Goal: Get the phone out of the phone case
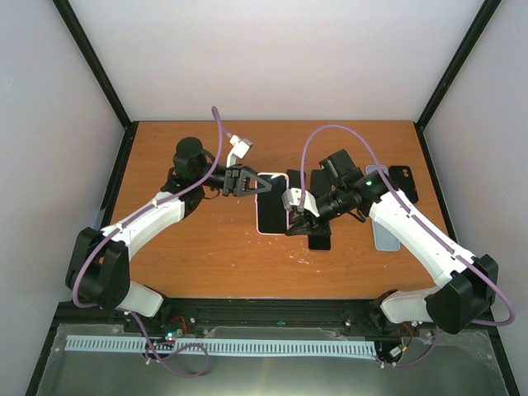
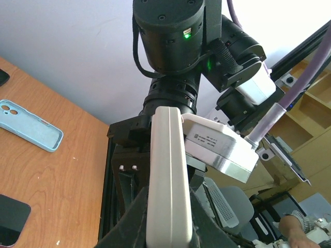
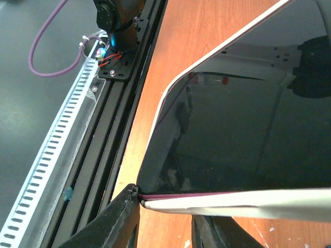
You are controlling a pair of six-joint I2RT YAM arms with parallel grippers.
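Observation:
A dark-screened phone (image 1: 271, 210) sits within a pale case (image 3: 258, 204) above the table. My left gripper (image 1: 268, 185) is shut on its upper part; in the left wrist view the case (image 2: 169, 181) stands edge-on between the fingers. At the lower right corner of the case, my right gripper (image 1: 290, 223) is part open. In the right wrist view, one of its fingertips (image 3: 135, 192) is against the corner where screen and case meet, and the other finger (image 3: 207, 230) is below the case wall. A thin pinkish strip shows between the screen and that wall.
Dark phones (image 1: 320, 241) lie on the table behind and under the right arm. Farther right are a light blue case (image 1: 385, 238) and a black case (image 1: 403, 181). The front and left of the wooden table (image 1: 198, 260) are clear.

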